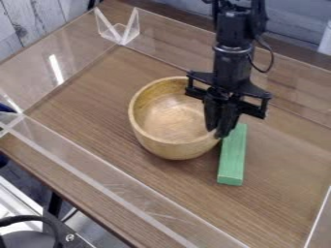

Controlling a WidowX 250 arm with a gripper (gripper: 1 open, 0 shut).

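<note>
The black gripper [215, 124] hangs over the right rim of a large tan bowl [155, 121], its fingers pointing down beside the upper end of a green block [231, 165]. The block lies lengthwise on the wooden table just right of the bowl. The fingertips are dark and small; whether they are open or shut on something is hard to tell.
The wooden table [77, 116] is mostly clear to the left and front. A clear plastic piece [116, 29] stands at the back left. A dark cable and round fitting [26, 237] sit at the bottom left corner.
</note>
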